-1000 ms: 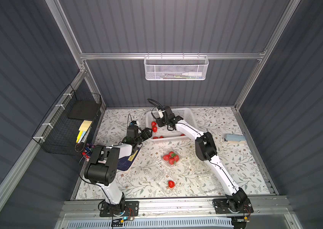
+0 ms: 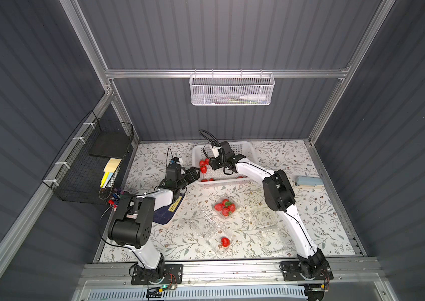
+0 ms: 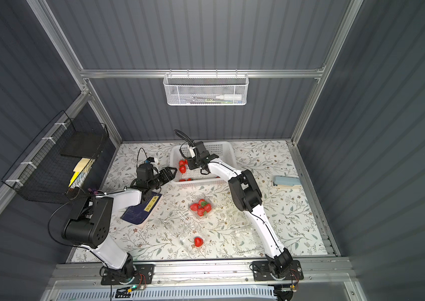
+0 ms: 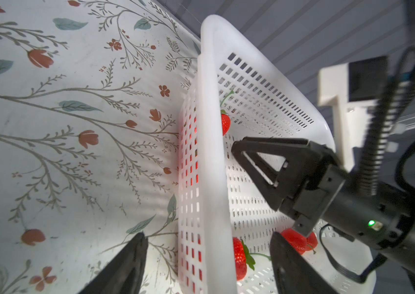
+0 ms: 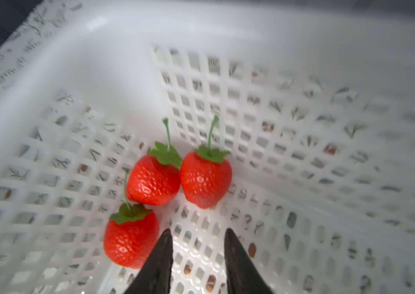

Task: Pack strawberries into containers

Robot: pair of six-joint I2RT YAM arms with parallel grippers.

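Note:
A white perforated basket (image 2: pixel 222 183) stands at the back of the table. Three strawberries with green stems, one (image 5: pixel 206 177) against the wall and another (image 5: pixel 131 238) nearer, cluster at one corner in the right wrist view. More red fruit (image 4: pixel 240 259) shows in the left wrist view. My right gripper is inside the basket, fingers apart, nothing between them. Outside the basket's left side, my left gripper is open, with the rim appearing between its fingers. A clear container (image 2: pixel 236 205) holds several strawberries; another (image 3: pixel 187 245), near the front, holds one.
Another clear, empty-looking container (image 2: pixel 272 235) sits at front right. A dark blue flat item (image 2: pixel 163 216) lies under the left arm. At the far right is a light blue block (image 2: pixel 308 180). The table's right side is mostly free.
My right gripper has shifted slightly to the right inside the basket, uncovering a strawberry near the back left corner. The left arm has drawn back slightly to the left.

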